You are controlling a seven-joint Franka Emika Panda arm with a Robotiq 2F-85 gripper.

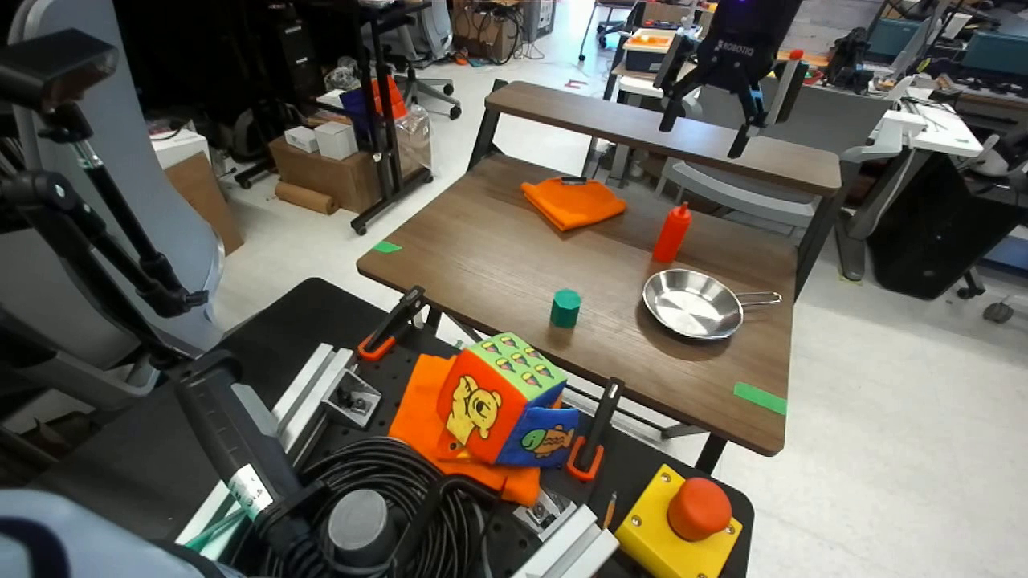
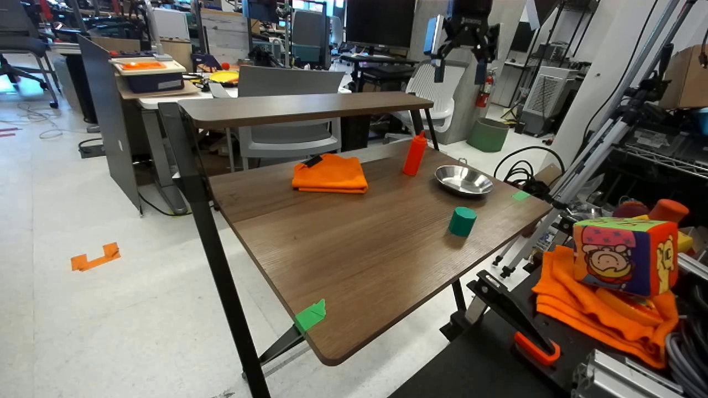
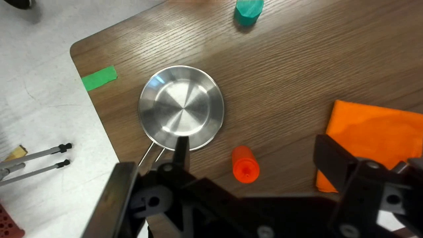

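Note:
High above the table, my gripper (image 1: 701, 136) hangs open with its fingers spread and nothing between them. In the wrist view its fingertips (image 3: 182, 152) frame the red squeeze bottle (image 3: 245, 164), which stands upright far below. A steel pan (image 3: 180, 107) rests empty on the wooden table, its wire handle partly behind one finger. The green block (image 2: 462, 221) stands apart near the table's long edge. An orange folded cloth (image 1: 574, 203) lies at the other side of the bottle from the pan, with a small dark item on top of it.
A raised wooden shelf (image 1: 665, 130) runs along one side of the table. Green tape (image 1: 760, 396) marks the tabletop. A soft picture cube (image 1: 506, 400) and a red button on a yellow box (image 1: 682, 525) sit on the black platform. The tabletop's middle is clear.

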